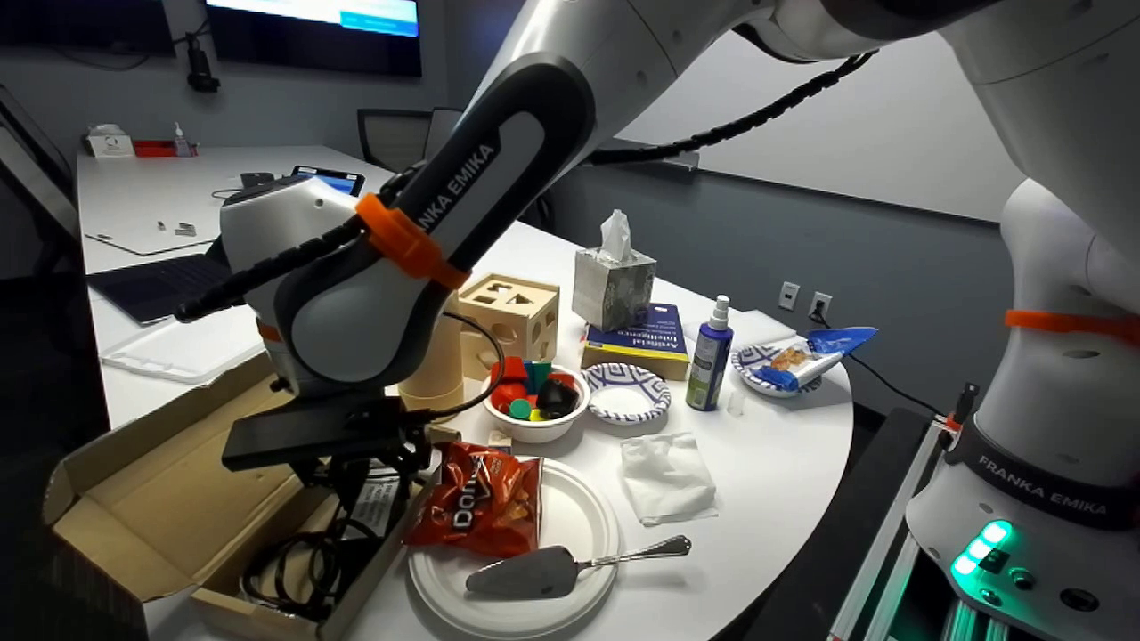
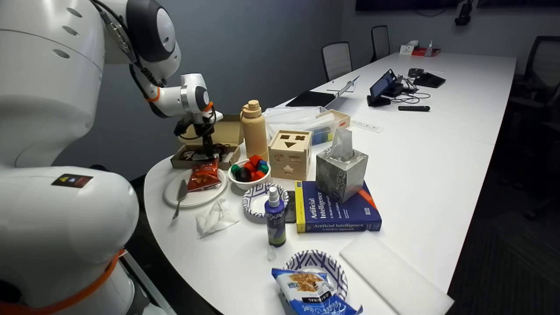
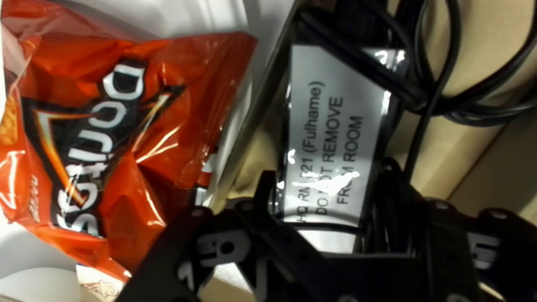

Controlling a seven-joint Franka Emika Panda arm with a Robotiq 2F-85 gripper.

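Observation:
A black power adapter (image 3: 334,131) with a white "do not remove from room" label lies in the cardboard box (image 1: 176,477) among its cables. My gripper is down at the box, shut on the adapter, with one finger (image 3: 265,190) at each side of it in the wrist view. Just beside the box wall, a red Doritos bag (image 1: 481,499) rests on a white plate (image 1: 596,502). A metal cake server (image 1: 524,573) lies across the plate's near part. From exterior view 2 the fingertips are too small to make out.
A bowl of coloured blocks (image 1: 546,429), a wooden shape box (image 1: 513,320) and a tan bottle (image 2: 254,128) stand close by the cardboard box. Black cable loops (image 1: 283,572) fill part of the box. Around a napkin (image 1: 668,477) the table is fairly clear.

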